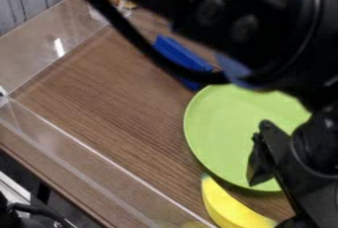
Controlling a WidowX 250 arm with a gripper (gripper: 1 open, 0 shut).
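Observation:
My gripper [284, 173] is low at the right, over the right part of a green plate [222, 133], with its dark fingers apart and nothing seen between them. A yellow banana [232, 207] lies just below the plate at the bottom. A blue block [179, 52] is partly hidden behind the arm at the top.
The wooden floor [106, 114] left of the plate is clear. Clear plastic walls [40, 54] edge it at the left and front. The arm covers most of the top right, hiding the back of the area.

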